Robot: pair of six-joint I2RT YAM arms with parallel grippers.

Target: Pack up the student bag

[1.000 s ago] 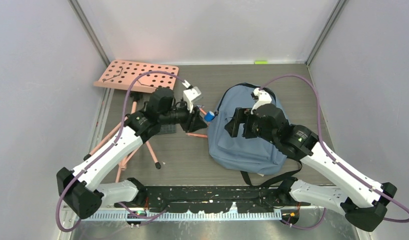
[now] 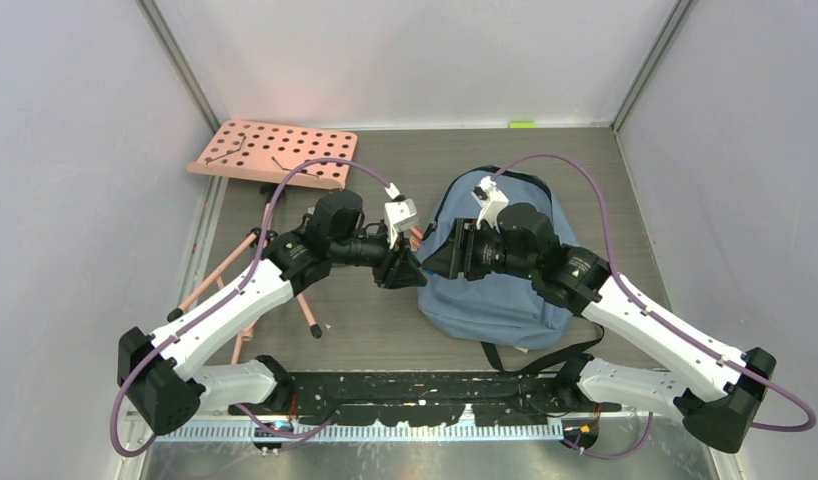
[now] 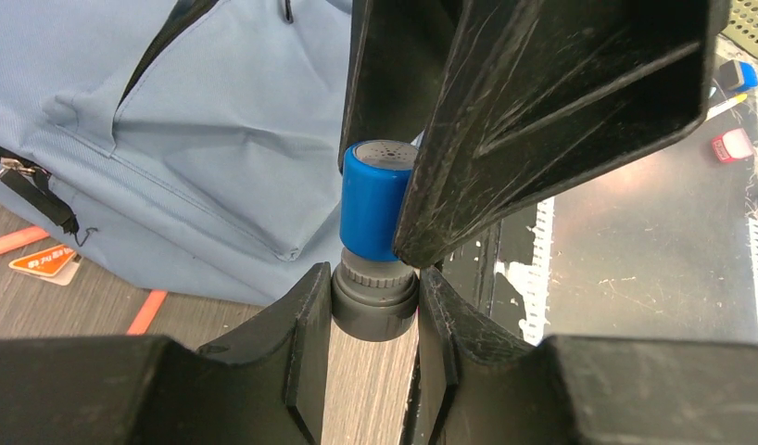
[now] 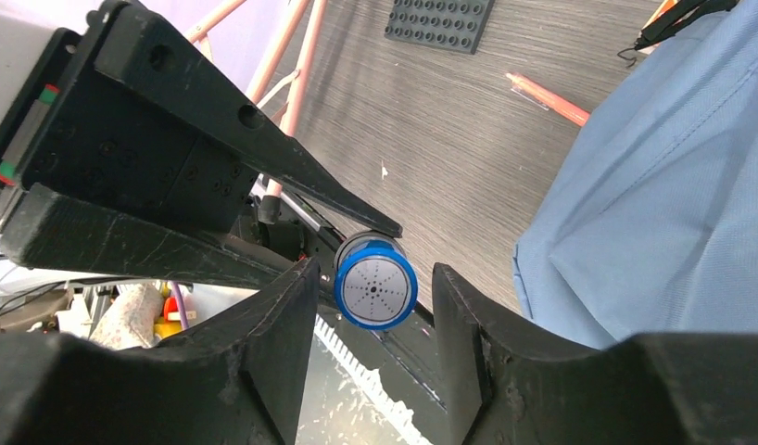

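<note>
A small cylinder with a blue end [image 3: 369, 204] and a grey end [image 3: 373, 315] hangs between my two grippers, left of the bag's middle. In the left wrist view, my left gripper has its fingers against both sides of the grey end. My right gripper faces it, fingers apart, with the blue end [image 4: 376, 288] between its fingertips and gaps showing on both sides. The blue-grey student bag [image 2: 495, 310] lies flat on the table beneath the right gripper, a black strap trailing from its lower edge.
A pink perforated stand [image 2: 275, 150] with legs [image 2: 307, 310] occupies the left side. A dark studded plate [image 4: 438, 20] and an orange pencil-like stick [image 4: 549, 98] lie on the table. Several small items, including a red-and-white block [image 3: 732, 146], sit off to one side. The table's far right is clear.
Over the last second, the left gripper has moved right and slightly down with the cylinder. The right gripper has moved left, and its fingers have come around the blue end.
</note>
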